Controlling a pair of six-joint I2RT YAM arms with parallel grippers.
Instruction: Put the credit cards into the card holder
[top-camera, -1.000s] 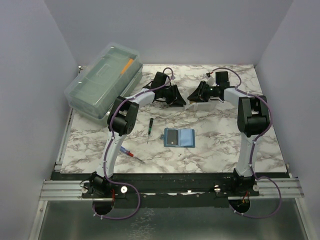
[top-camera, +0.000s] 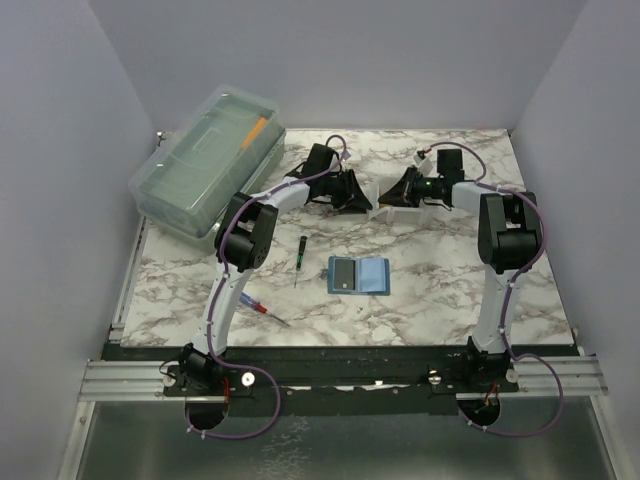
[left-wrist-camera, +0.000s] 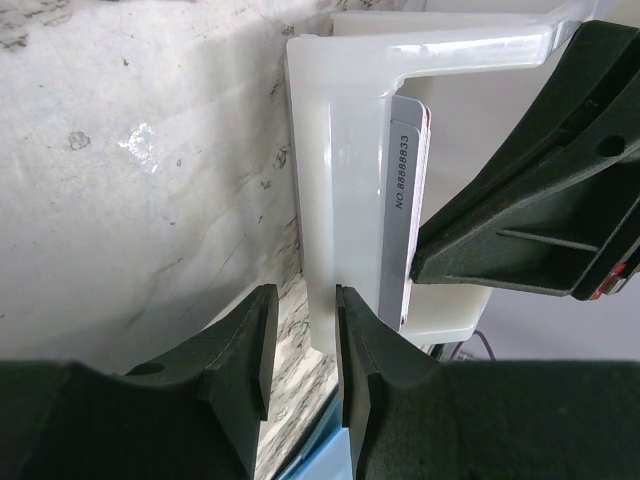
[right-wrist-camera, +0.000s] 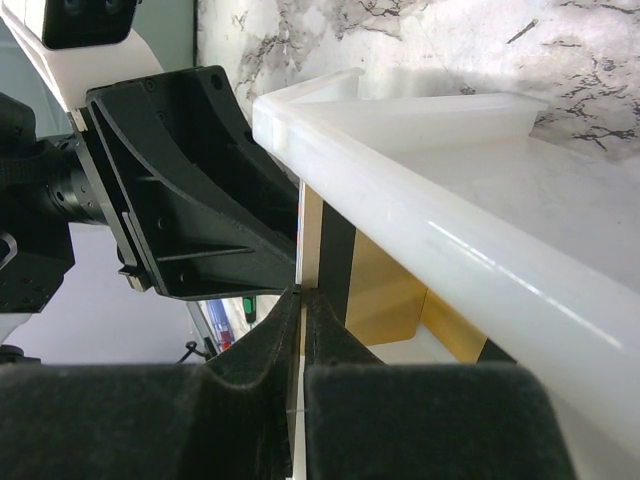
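Observation:
The white card holder (left-wrist-camera: 340, 180) stands at the back middle between the grippers, with grey cards (left-wrist-camera: 398, 220) in it in the left wrist view and gold-faced cards (right-wrist-camera: 385, 300) in the right wrist view. My left gripper is part open at the holder's side, its fingertips at the lower edge with nothing clearly held. My right gripper is shut, its tips against the cards' edges under the holder's white rim. In the left wrist view the right gripper's black body reaches beside the cards.
A lidded translucent bin (top-camera: 200, 160) fills the back left. A blue open case (top-camera: 372, 275), a green-handled screwdriver (top-camera: 301, 252) and a blue-red screwdriver (top-camera: 255, 305) lie on the marble top. The front right is clear.
Over the last second the right arm has shifted a little to the right at the holder. The left arm looks nearly unmoved.

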